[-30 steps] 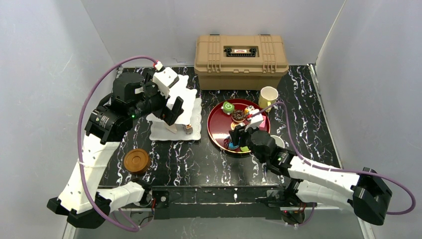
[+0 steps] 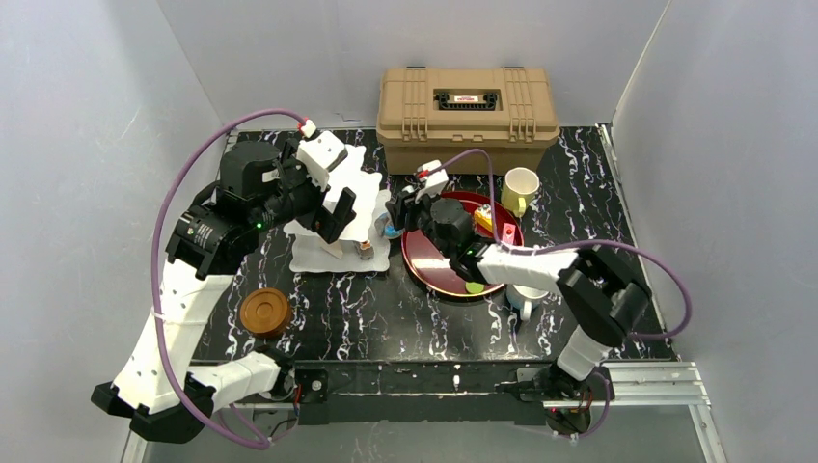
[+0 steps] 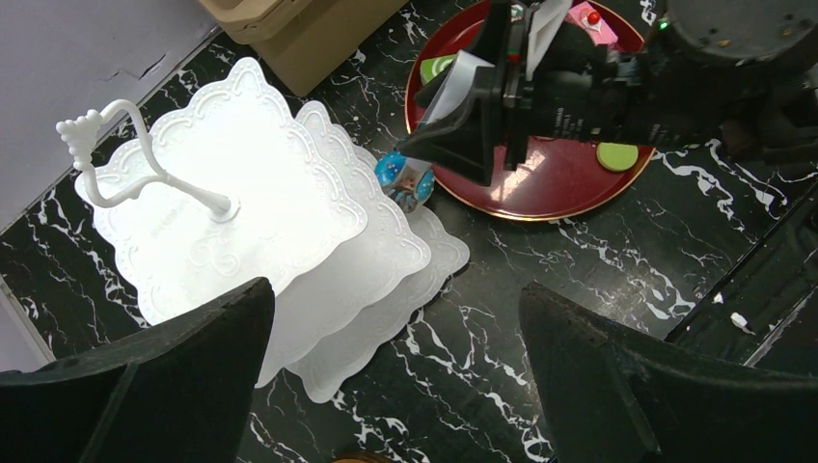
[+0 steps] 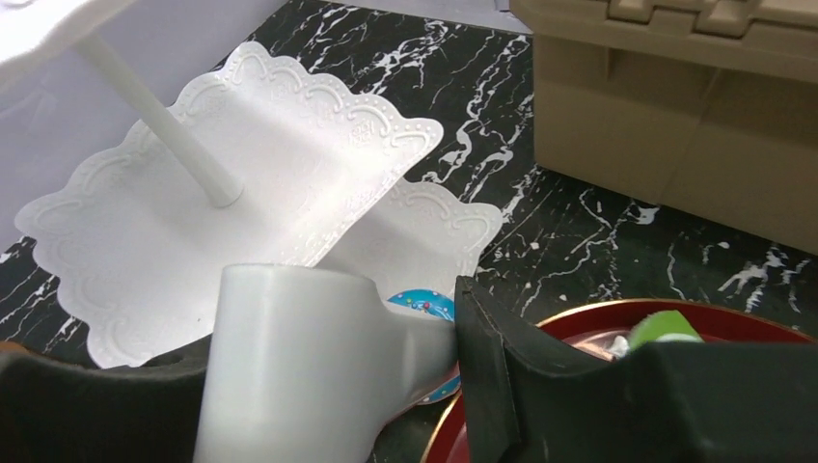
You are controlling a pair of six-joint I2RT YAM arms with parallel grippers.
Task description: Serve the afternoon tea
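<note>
A white tiered stand (image 3: 222,154) with square scalloped plates fills the left-middle. My left gripper is open above it, nothing between its fingers. My right gripper (image 2: 403,214) is at the stand's right side, by the red tray's edge, with a blue-topped treat (image 3: 405,178) at its tip. In the right wrist view a white object (image 4: 299,357) fills the space between the fingers, partly hiding the blue treat; whether they grip is unclear. The red tray (image 3: 502,193) holds green, pink and yellow treats, partly hidden by the right arm.
A tan case (image 2: 468,125) stands along the back. A yellow mug (image 2: 520,188) is right of the tray, another mug (image 2: 526,301) in front of it. A round brown object (image 2: 265,311) lies front left. The front middle is clear.
My right gripper and the blue treat have moved left and up across the tray to the stand's edge. The left arm has not moved.
</note>
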